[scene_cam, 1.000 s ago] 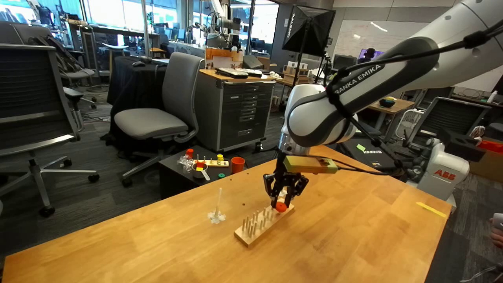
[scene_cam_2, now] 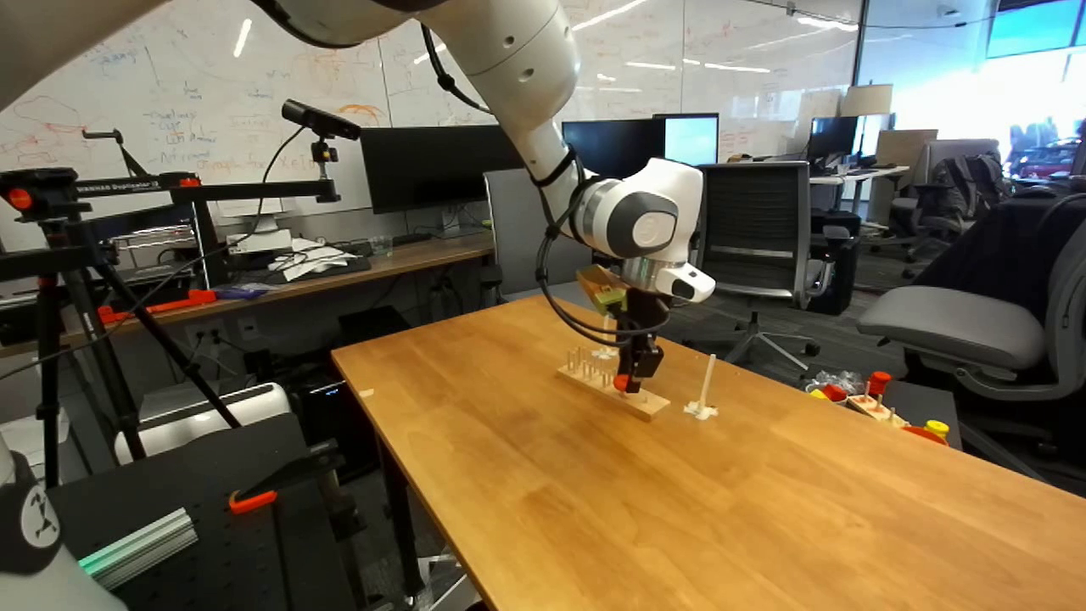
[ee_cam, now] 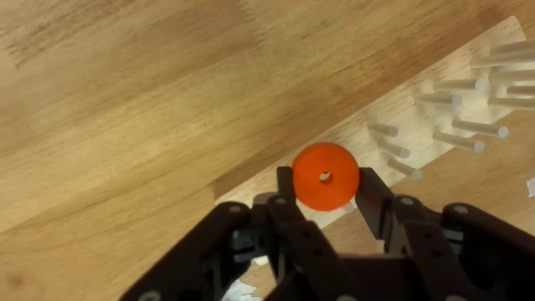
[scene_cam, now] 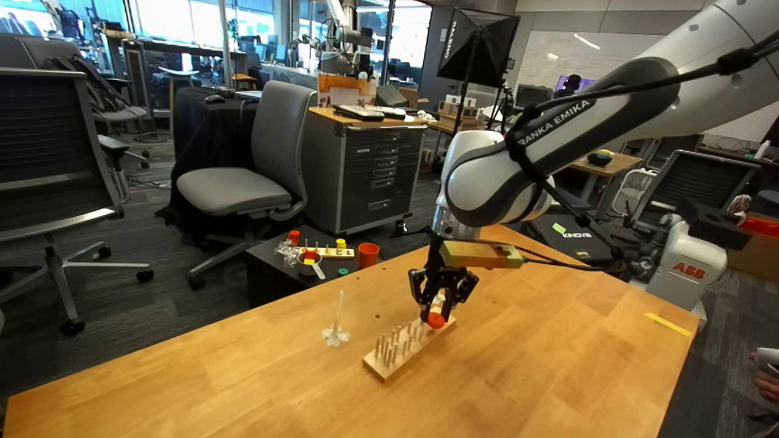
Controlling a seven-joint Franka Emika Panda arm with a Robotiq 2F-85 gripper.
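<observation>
An orange-red disc (ee_cam: 326,188) with a small centre hole is pinched between the two black fingertips of my gripper, its flat face toward the wrist camera. Beneath it lies a pale wooden board (ee_cam: 346,131) carrying several upright pegs (ee_cam: 456,141) of differing heights. In exterior view 1 the disc (scene_cam: 436,320) is at the far end of the pegboard (scene_cam: 381,367), with my gripper (scene_cam: 436,315) shut around it from above. Part of a peg shows beside the disc's lower edge in the wrist view. I cannot tell whether the disc rests on a peg or hangs over the board.
A lone tall peg (scene_cam: 338,312) stands taped to the table (scene_cam: 241,379) left of the board. Another peg with white tape (scene_cam_2: 606,352) is behind the board. Beyond the table edge, a dark side table holds an orange cup (scene_cam: 368,255). Free tabletop lies toward the front.
</observation>
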